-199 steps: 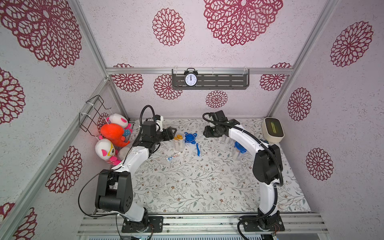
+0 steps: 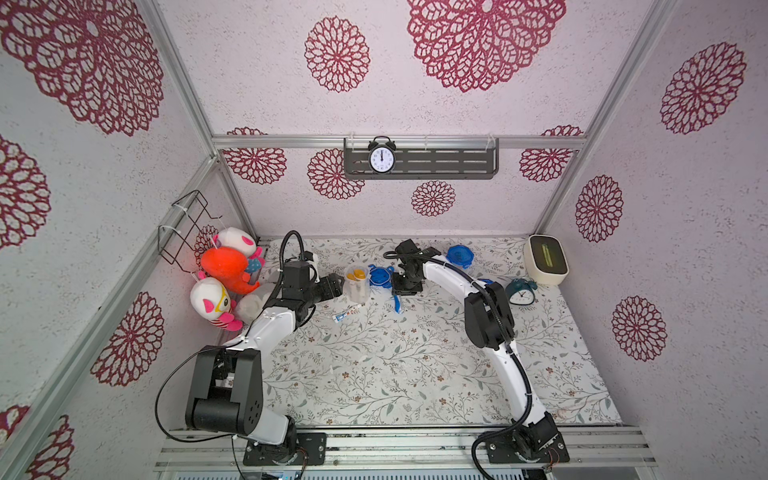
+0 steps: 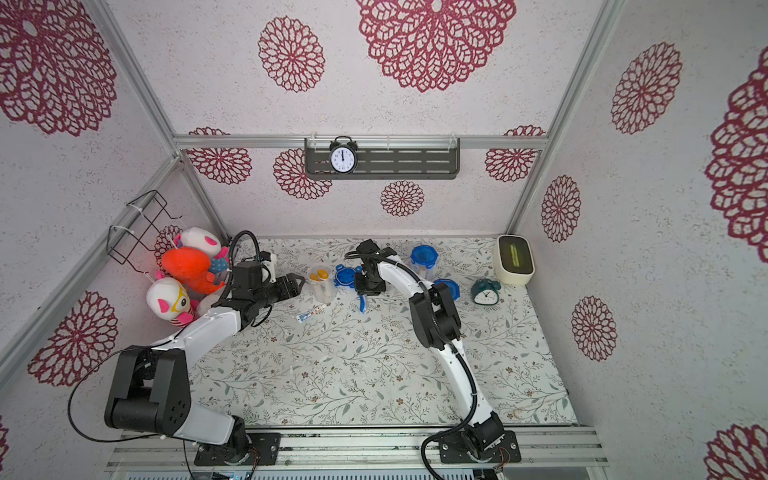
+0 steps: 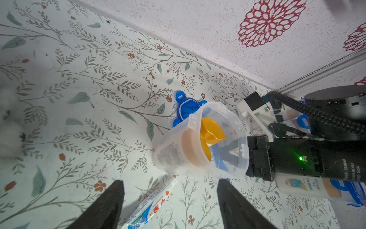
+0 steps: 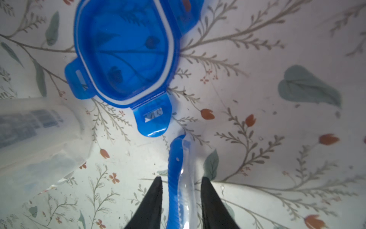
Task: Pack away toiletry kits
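A clear tub (image 4: 171, 152) with orange-yellow items inside stands on the cloth left of centre. Beside it lies its blue lid (image 5: 125, 57), flat with clips spread. A slim blue item in clear plastic (image 5: 177, 171), perhaps a toothbrush, lies in front of the lid. Over it my right gripper hangs open, one finger on each side of it in the right wrist view and not closed on it. My left gripper (image 2: 334, 286) is open just left of the tub, its fingers far apart and empty. A small toothpaste tube (image 4: 150, 206) lies in front of the tub.
Blue-lidded tubs (image 3: 424, 256) stand right of the right arm, partly hidden by it. A teal clock (image 2: 522, 292) and a cream bin (image 2: 546, 260) are farther right. Plush toys (image 2: 228, 268) crowd the left side. The front of the table is clear.
My right gripper has moved left and forward from behind, now over the slim blue item. The left gripper has shifted slightly down and left. The tub, lid and tube have stayed put.
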